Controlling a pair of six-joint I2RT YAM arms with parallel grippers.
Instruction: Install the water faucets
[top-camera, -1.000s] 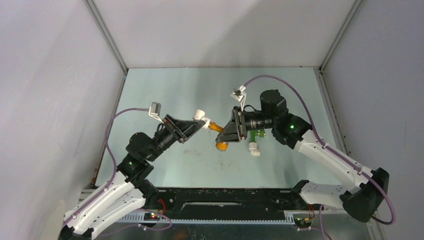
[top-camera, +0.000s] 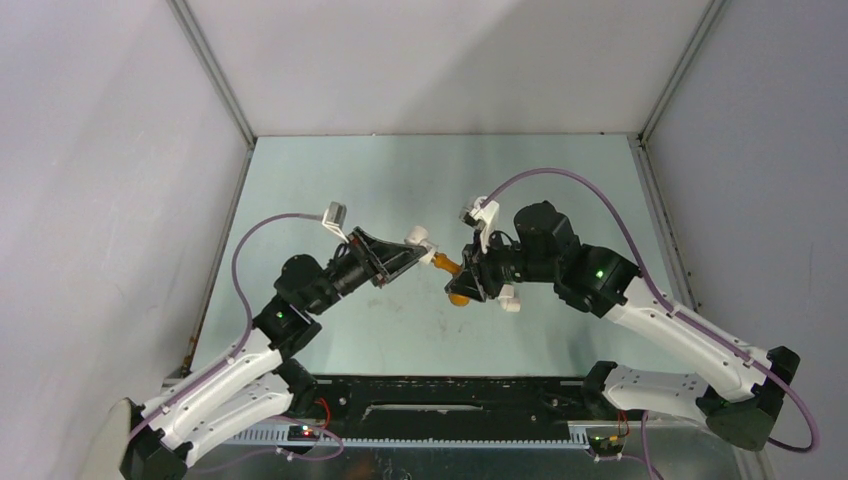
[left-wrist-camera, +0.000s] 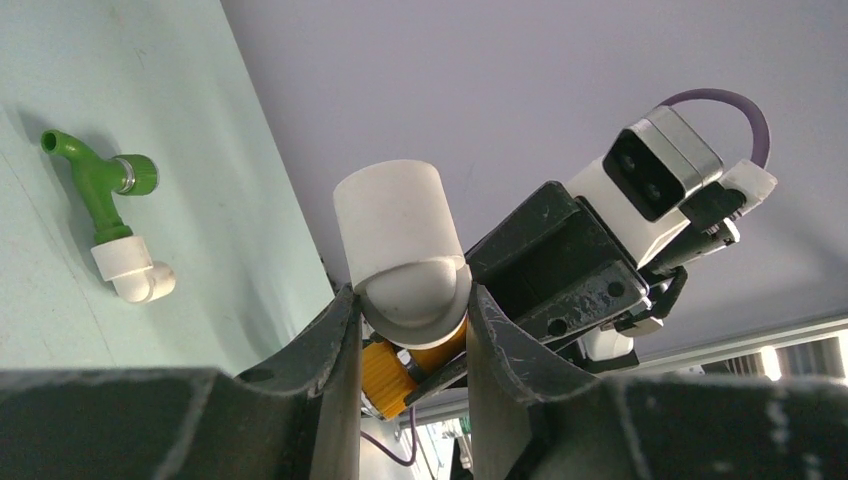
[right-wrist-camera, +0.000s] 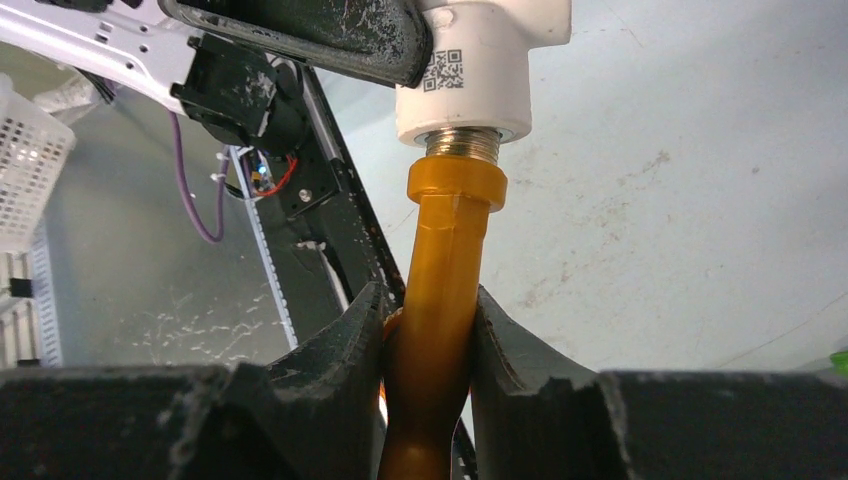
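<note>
An orange faucet stands with its metal thread in a white elbow fitting, which carries a QR code; the same fitting (left-wrist-camera: 400, 220) fills the middle of the left wrist view. My right gripper is shut on the orange faucet body. My left gripper has its fingertips at the white fitting, on either side of it; whether they grip it is unclear. A green faucet (left-wrist-camera: 95, 185) with a white elbow (left-wrist-camera: 135, 270) lies on the board, mostly hidden in the top view.
The pale board (top-camera: 330, 170) is clear at the back and left. Walls surround it on three sides, and a dark rail (top-camera: 430, 390) runs along its front edge.
Both arms have shifted toward the right with the joined faucet and fitting between them. The right wrist has turned, now covering more of the green faucet in the top view.
</note>
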